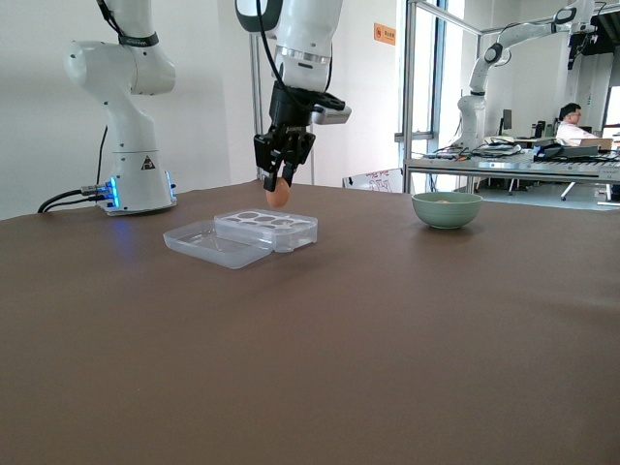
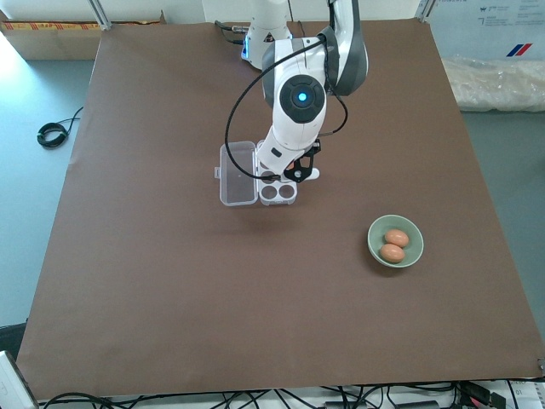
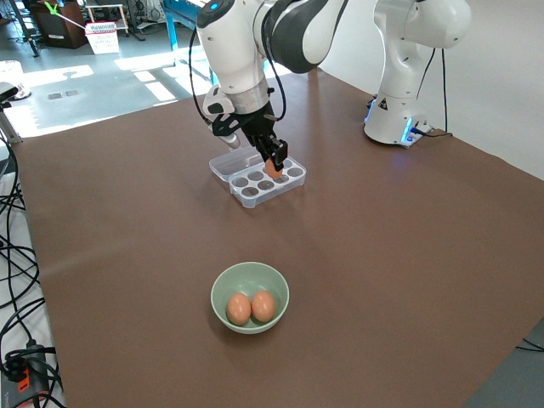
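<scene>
My black gripper (image 1: 278, 179) (image 3: 274, 163) is shut on a brown egg (image 1: 278, 196) (image 3: 273, 172), held just above a clear egg box (image 1: 266, 231) (image 3: 267, 191) with round holes and its lid open (image 2: 238, 187). In the left view the gripper (image 2: 298, 170) covers part of the box, and the held egg is hidden there. A pale green bowl (image 2: 407, 256) (image 1: 447, 213) (image 3: 251, 277) holds two eggs (image 2: 392, 252) (image 3: 239, 308).
My white arm base (image 1: 136, 170) (image 3: 395, 119) stands behind the box with its cables. The brown table top (image 2: 255, 298) is otherwise clear around box and bowl.
</scene>
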